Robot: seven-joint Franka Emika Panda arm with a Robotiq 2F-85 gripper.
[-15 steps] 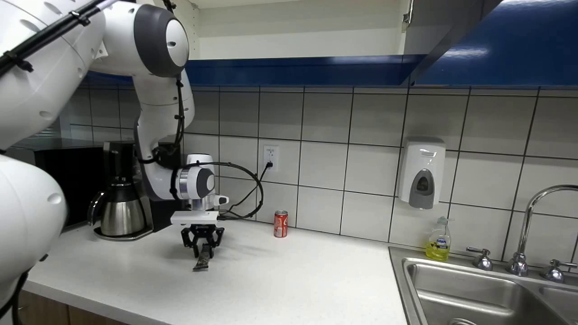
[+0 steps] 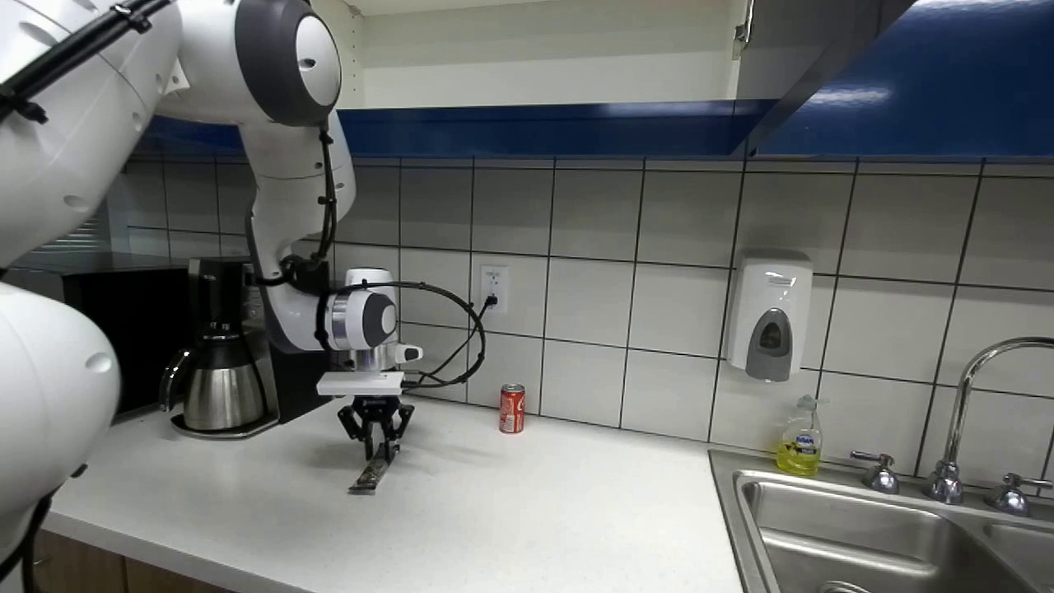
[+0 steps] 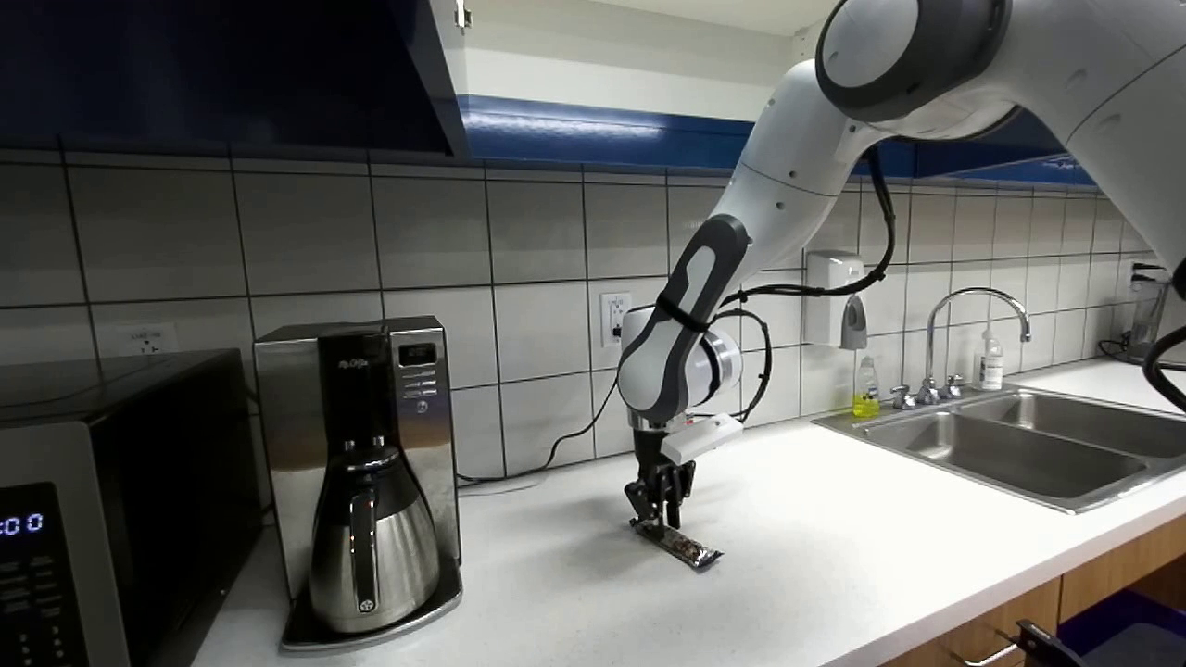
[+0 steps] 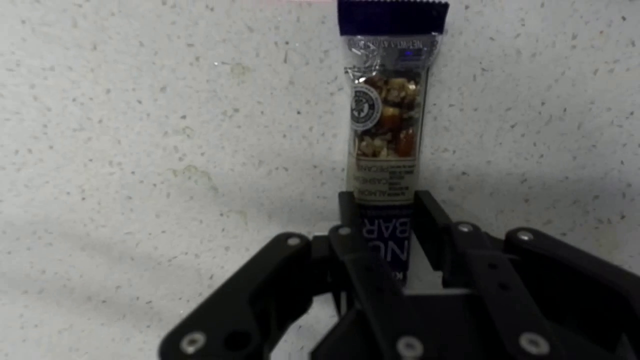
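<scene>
A wrapped nut bar (image 4: 387, 120) with dark purple ends and a clear window runs up the middle of the wrist view. My gripper is shut on it, one finger along each long side, and its lower end lies between the fingers. Exterior view 1 has the bar (image 2: 370, 476) under the gripper (image 2: 380, 450), its near end low over the counter. From the other side, the bar (image 3: 691, 548) sticks out forward from beneath the fingers. Whether it is fully clear of the counter, I cannot tell.
A red can (image 2: 511, 409) stands by the tiled wall. The coffee maker (image 3: 356, 467) and microwave (image 3: 122, 500) occupy the left side. Toward the sink (image 2: 860, 534), the white counter (image 2: 583, 504) is bare. Above hangs an open cabinet (image 2: 553, 59).
The gripper has risen slightly and its fingers have come together on the bar. In exterior view 1, more of the bar's length shows, slanting up to the right.
</scene>
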